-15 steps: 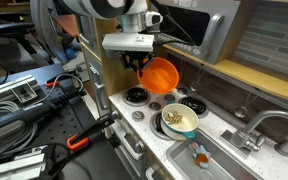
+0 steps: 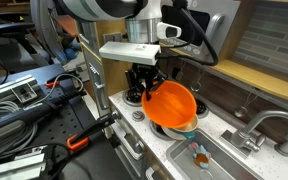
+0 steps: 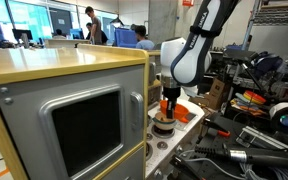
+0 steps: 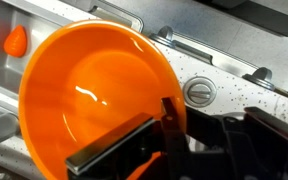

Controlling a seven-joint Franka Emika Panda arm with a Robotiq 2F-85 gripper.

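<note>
My gripper point(image 2: 146, 86) is shut on the rim of an orange bowl point(image 2: 171, 103). In the wrist view the fingers point(image 4: 112, 146) grip the edge of the same orange bowl point(image 4: 79, 85), which fills much of the left side and looks empty. Below it on the stove, a pale teal-rimmed pan point(image 2: 187, 133) is largely hidden by the bowl. Exterior view 2 shows the pan point(image 3: 164, 130) under the gripper, with the orange bowl point(image 3: 182, 112) tilted just behind it. Whether bowl and pan touch, I cannot tell.
To the right of the stove lies a sink point(image 2: 209, 165) with small coloured items in it and a faucet point(image 2: 254, 132) behind. A cabinet point(image 3: 74, 115) flanks the stove on one side. Stove knobs point(image 4: 199, 91) line the counter's front edge.
The gripper has carried the orange bowl across, over the pan. The pan's contents, visible before, are now covered by the bowl.
</note>
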